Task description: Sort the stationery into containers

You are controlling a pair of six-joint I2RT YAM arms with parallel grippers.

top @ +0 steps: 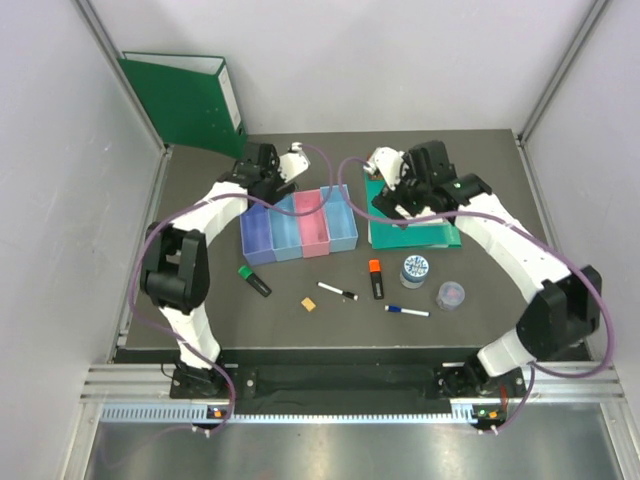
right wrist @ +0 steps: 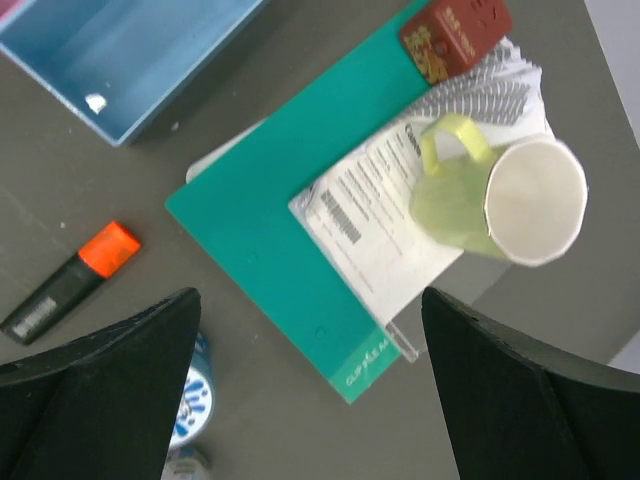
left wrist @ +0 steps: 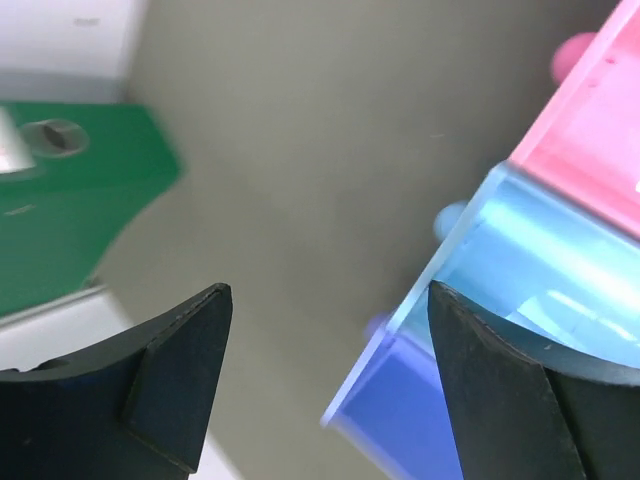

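Observation:
The divided tray, with blue (top: 257, 235), pink (top: 313, 230) and light blue (top: 342, 228) compartments, sits at mid-table. My left gripper is open over its far left part, the fingers apart and one overlapping the compartments; nothing shows held. My right gripper stands open above the teal folder (right wrist: 260, 220), empty between its fingers. In front of the tray lie a green-capped highlighter (top: 255, 281), a black marker (top: 336, 291), an orange-capped highlighter (top: 376, 279), a blue marker (top: 407, 310) and a small yellow block (top: 308, 304).
A green binder (top: 185, 105) stands at the back left. A light green mug (right wrist: 450, 200) and a dark red block (right wrist: 462, 35) lie by the folder. A blue-white jar (top: 414, 268) and a clear jar (top: 451, 294) stand front right. The front strip is otherwise clear.

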